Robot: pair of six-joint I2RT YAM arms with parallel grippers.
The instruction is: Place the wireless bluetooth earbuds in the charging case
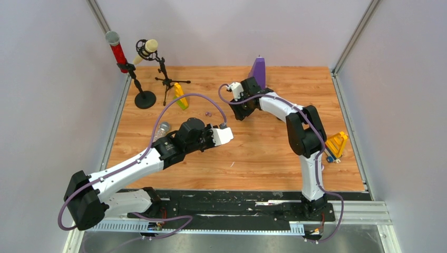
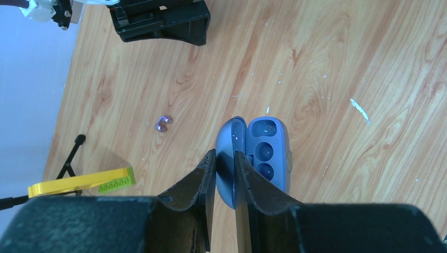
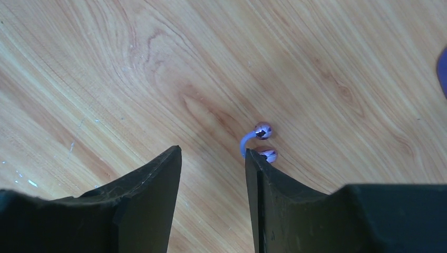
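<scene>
In the left wrist view a charging case (image 2: pixel 271 147) with its lid (image 2: pixel 225 163) raised and empty wells showing sits at the fingertips of my left gripper, which is shut on it by the lid side. The small purple clip-on earbud lies on the table left of my right gripper (image 1: pixel 237 110); in the right wrist view its two rounded ends, joined by a curved band, sit by the tip of the right finger. My right gripper stands open with nothing between its fingers.
A yellow-and-green part (image 1: pixel 181 95) and black microphone stands (image 1: pixel 144 99) stand at the back left. A purple block (image 1: pixel 258 68) is behind the right arm, a yellow frame (image 1: pixel 335 145) at the right. The front middle of the table (image 1: pixel 237 168) is clear.
</scene>
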